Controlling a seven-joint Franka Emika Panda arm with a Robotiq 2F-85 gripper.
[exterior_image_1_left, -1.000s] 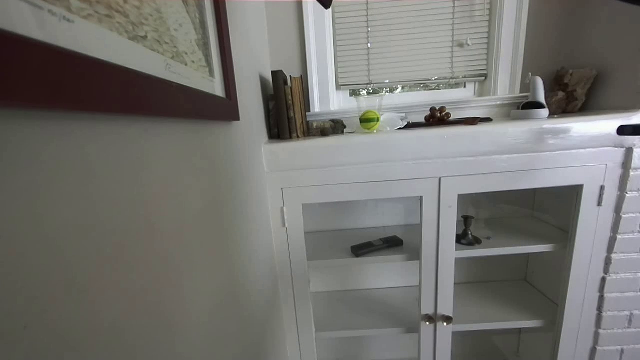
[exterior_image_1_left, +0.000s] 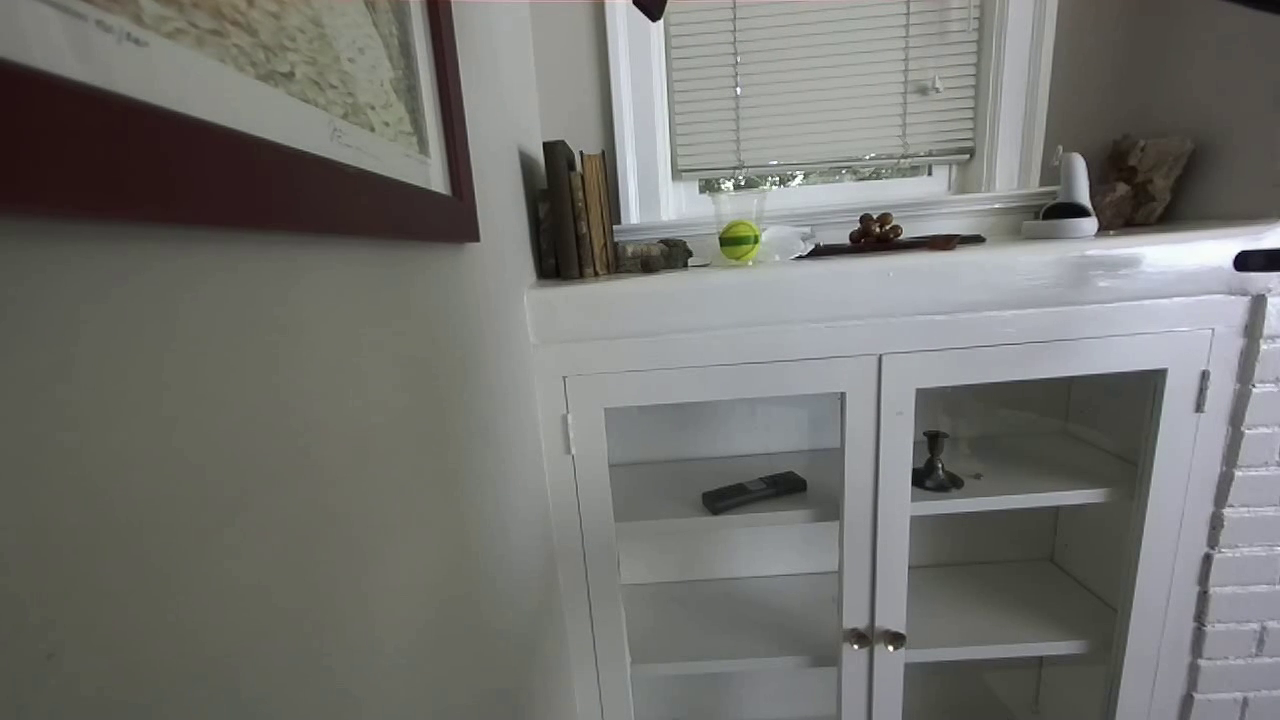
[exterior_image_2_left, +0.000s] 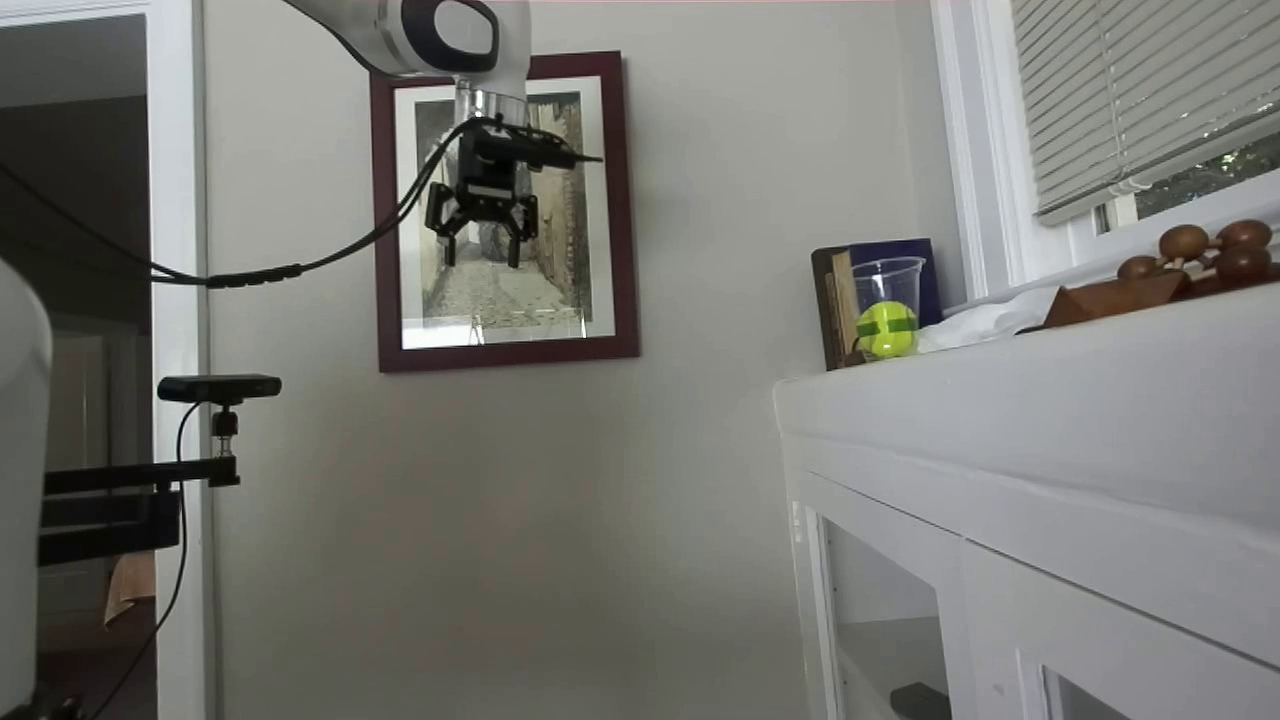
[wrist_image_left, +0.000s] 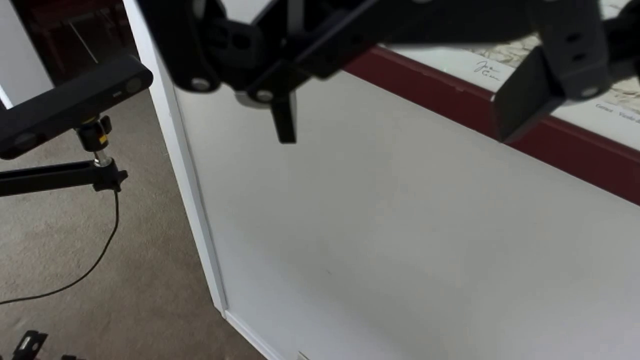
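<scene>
In exterior view 2 my gripper (exterior_image_2_left: 482, 257) hangs pointing down in front of the framed picture (exterior_image_2_left: 510, 356). Its fingers are spread apart and the space between them is empty. The wrist view shows the same wide gap, with one dark fingertip (wrist_image_left: 284, 120) at left and another at right, bare wall behind. Well to the gripper's right, a clear plastic cup (exterior_image_2_left: 908, 278) holding a yellow-green ball (exterior_image_2_left: 888, 330) stands on the white ledge (exterior_image_2_left: 1020, 396). Both cabinet doors beneath the ledge are closed; a dark remote-like object (exterior_image_1_left: 753, 491) shows behind the left glass.
Books (exterior_image_1_left: 576, 216), crumpled clear plastic (exterior_image_1_left: 786, 242), brown wooden balls (exterior_image_1_left: 876, 228) and a white device (exterior_image_1_left: 1068, 198) line the ledge. A candlestick (exterior_image_1_left: 937, 464) stands inside the right cabinet. A camera on a bracket (exterior_image_2_left: 220, 389) juts out at left. Open air separates gripper and ledge.
</scene>
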